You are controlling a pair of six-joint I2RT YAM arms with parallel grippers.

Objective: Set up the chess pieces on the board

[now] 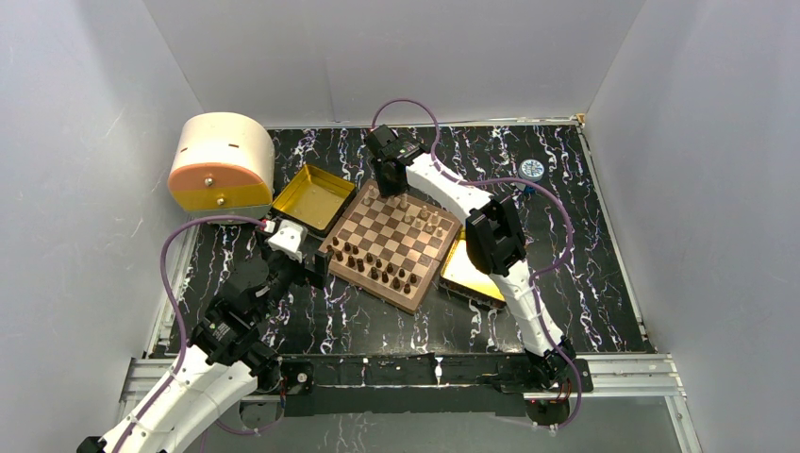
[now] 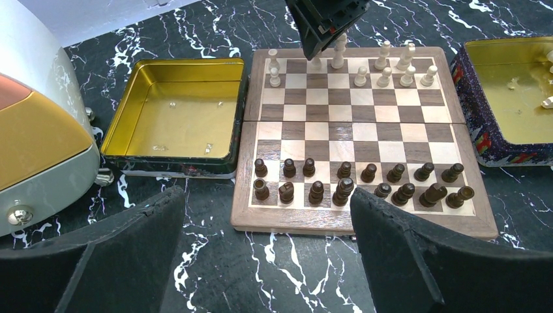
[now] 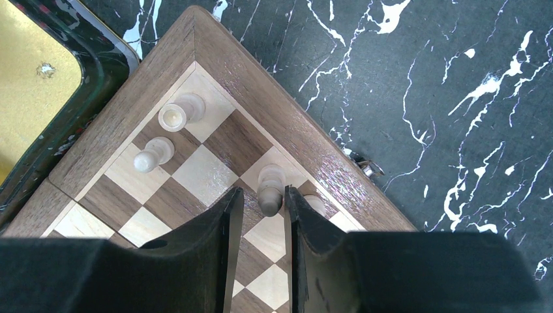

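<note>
A light round-headed piece (image 3: 271,189) stands on a back-row square of the chessboard (image 2: 352,117), third from the corner. My right gripper is open by a small gap, its fingertips on either side of that piece and apart from it. Beside it stands another light piece (image 3: 315,205), partly hidden by a finger. A light rook (image 3: 182,112) is on the corner square with a light pawn (image 3: 154,154) in front; the square between rook and round-headed piece is empty. Dark pieces (image 2: 341,192) fill the near two rows. My left gripper is wide open and empty, off the board.
An empty gold tray (image 2: 173,117) adjoins the board's left side. To the right, another gold tray (image 2: 515,78) holds a few light pieces. A rounded drawer box (image 1: 222,160) stands back left. The board's middle rows are clear.
</note>
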